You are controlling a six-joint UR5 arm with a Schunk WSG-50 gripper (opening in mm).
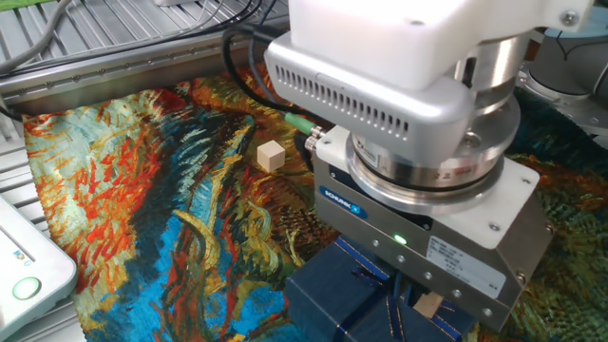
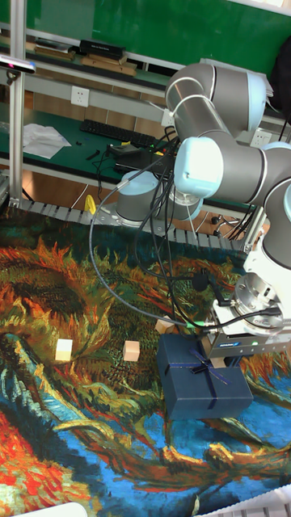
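A dark blue gift box point(image 1: 328, 290) with a ribbon sits on the patterned cloth, right under my gripper point(image 1: 414, 293). The gripper's wide metal body covers part of the box top. A small piece of a wooden block point(image 1: 430, 304) shows at the gripper's lower edge, over the box. From the other side, the box point(image 2: 202, 392) is in fuller view, with the gripper point(image 2: 217, 349) at its far right edge. Fingertips are hidden or too dark to make out, so whether they touch the block cannot be told.
A pale wooden cube point(image 1: 271, 156) lies on open cloth. A yellow-white block point(image 2: 64, 349) and a pinkish block point(image 2: 132, 350) lie left of the box; another block point(image 2: 163, 325) is close behind it. Cables hang beside the arm. A white device point(image 1: 33, 261) stands at the left.
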